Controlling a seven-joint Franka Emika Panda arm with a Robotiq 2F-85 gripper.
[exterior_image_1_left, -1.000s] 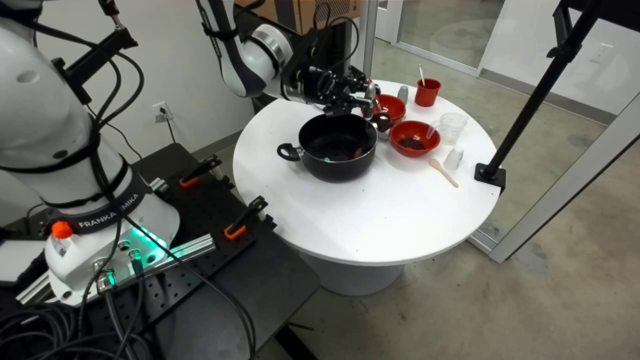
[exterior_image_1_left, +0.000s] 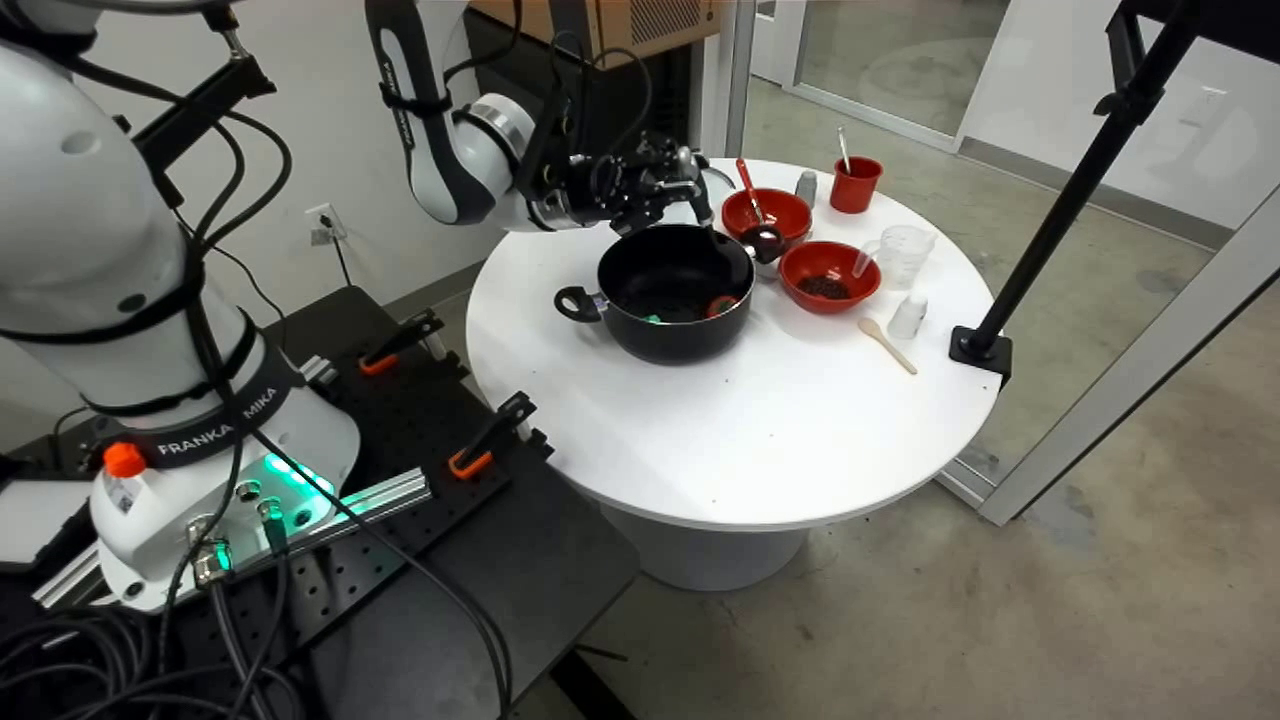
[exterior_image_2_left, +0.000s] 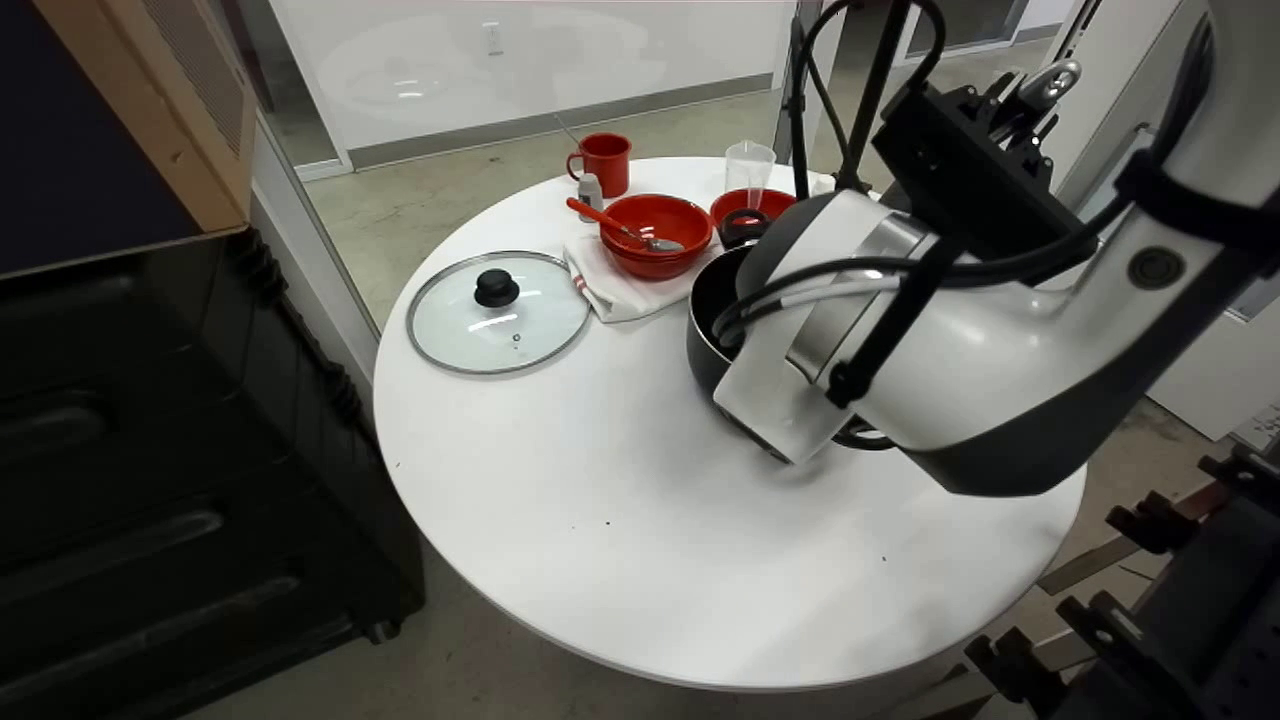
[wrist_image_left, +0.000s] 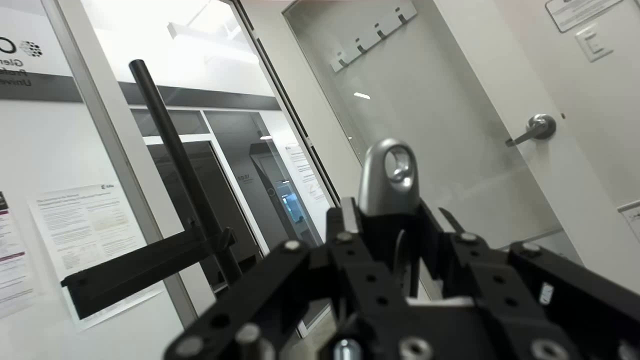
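Observation:
My gripper (exterior_image_1_left: 686, 192) is over the far rim of a black pot (exterior_image_1_left: 675, 334). It is shut on a utensil whose grey handle end (wrist_image_left: 388, 180), pierced by a hole, rises above the black fingers (wrist_image_left: 354, 258) in the wrist view. The same grey handle end (exterior_image_2_left: 1052, 82) shows in exterior view 2. The lower part of the utensil drops towards the pot's inside and is too dark to make out. Small green and reddish patches show in the pot; what they are I cannot tell. In exterior view 2 my arm covers much of the pot.
A glass lid (exterior_image_2_left: 498, 312) lies beside a white cloth (exterior_image_2_left: 624, 282). Red bowls (exterior_image_1_left: 829, 277), a red mug (exterior_image_1_left: 854, 187), a clear measuring cup (exterior_image_1_left: 902, 254), a small white shaker (exterior_image_1_left: 908, 316) and a wooden spoon (exterior_image_1_left: 888, 346) stand or lie by the pot. The table's front (exterior_image_1_left: 720, 444) is clear.
My gripper has moved left in exterior view 1, with the utensil in it, along the pot's far side. The pot has stayed in place.

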